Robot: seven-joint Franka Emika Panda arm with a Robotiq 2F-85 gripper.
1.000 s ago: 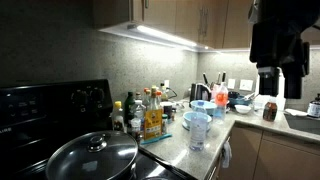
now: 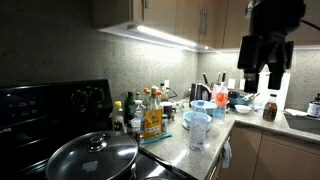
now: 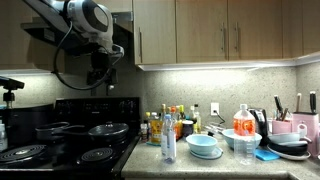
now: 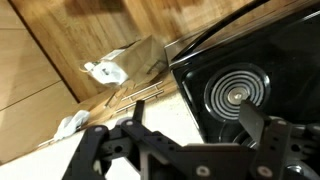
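Note:
High above the stove and counter, my gripper (image 2: 265, 82) hangs at the upper right of the first exterior view, its two fingers apart. It shows as open in the wrist view, with the dark fingers (image 4: 138, 112) spread and nothing between them. A lidded black pan (image 2: 92, 160) rests on the stove (image 3: 70, 150), well below the gripper. Beside the stove, a clear bottle (image 3: 168, 145) stands upright on the counter (image 3: 210, 169). To its right are stacked light-blue bowls (image 3: 204, 146) and a large clear bottle with a pinkish-orange label (image 3: 244, 140).
Several sauce and oil bottles (image 2: 153, 115) crowd the counter by the wall. Wooden cupboards (image 3: 205, 38) hang overhead, close to the arm. A burner coil (image 4: 238, 90) shows bare from above. The wrist view also includes a paper bag (image 4: 142, 62) on the wooden floor.
In the first exterior view, my gripper has shifted left and slightly up. Its fingers were apart before too. The objects on the stove and counter have stayed where they were.

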